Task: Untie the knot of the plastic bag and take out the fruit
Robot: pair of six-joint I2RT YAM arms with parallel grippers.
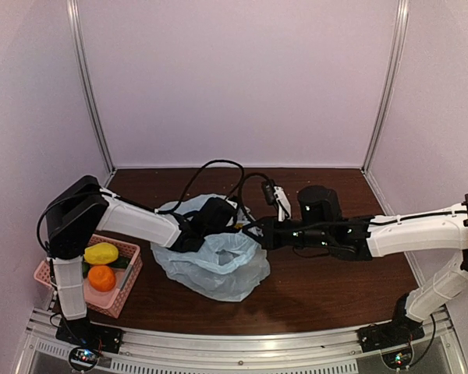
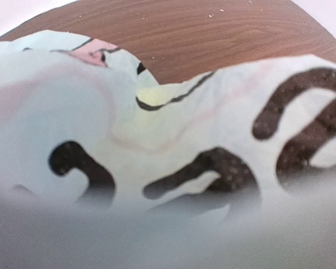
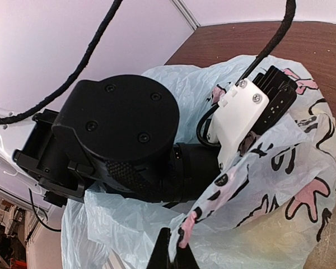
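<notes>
A thin, pale blue plastic bag (image 1: 226,269) lies open on the table, its printed side (image 3: 302,196) showing in the right wrist view. My right gripper is shut on the bag's edge, which stretches upward from its fingertips. My left gripper (image 1: 231,224) reaches down into the bag's mouth. Its fingers are hidden by the plastic, so their opening does not show. Bag film (image 2: 173,129) fills most of the left wrist view. A small patch of yellow (image 1: 239,227) shows in the bag beside the left gripper.
At the left stands a pink basket (image 1: 127,287) holding a yellow fruit (image 1: 101,253), an orange (image 1: 101,278) and green items partly covered by my left arm. The brown table (image 1: 327,292) is clear on the right. Cables loop above both grippers.
</notes>
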